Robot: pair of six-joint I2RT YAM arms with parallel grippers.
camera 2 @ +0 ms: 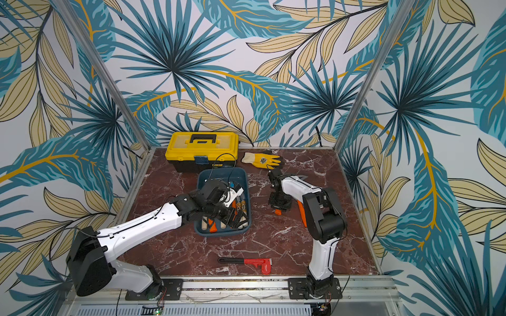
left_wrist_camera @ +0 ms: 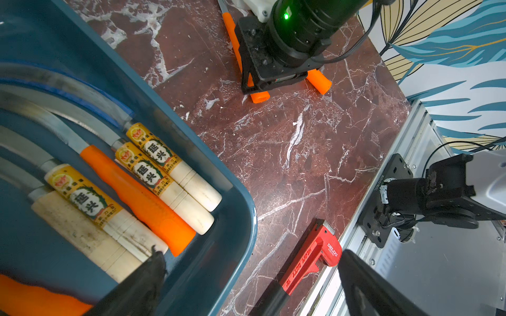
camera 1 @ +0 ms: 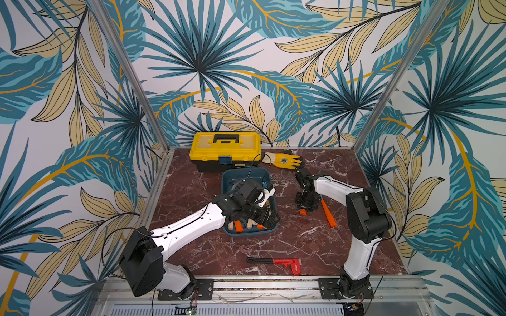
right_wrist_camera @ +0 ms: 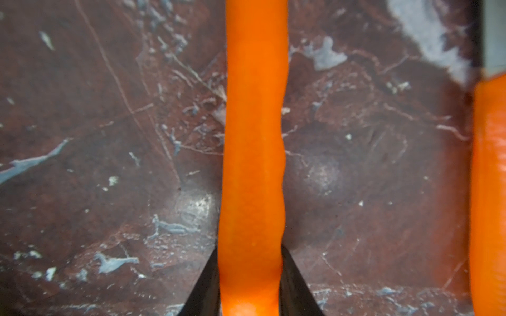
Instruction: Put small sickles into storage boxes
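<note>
In the right wrist view my right gripper is shut on an orange sickle handle (right_wrist_camera: 253,158) low over the marble table; a second orange sickle (right_wrist_camera: 490,194) lies to its right, also seen in the top left view (camera 1: 327,213). My left gripper is over the blue storage box (camera 1: 228,178); its blurred fingers stand apart in the left wrist view, with nothing visible held. Inside the box lie several sickles with wooden or orange handles (left_wrist_camera: 137,194), blades toward the far left of that view.
A yellow toolbox (camera 1: 225,147) stands at the back left, a yellow glove (camera 1: 282,160) beside it. A red pipe wrench (camera 1: 284,262) lies at the front edge. The table's left part (camera 1: 181,194) is mostly clear.
</note>
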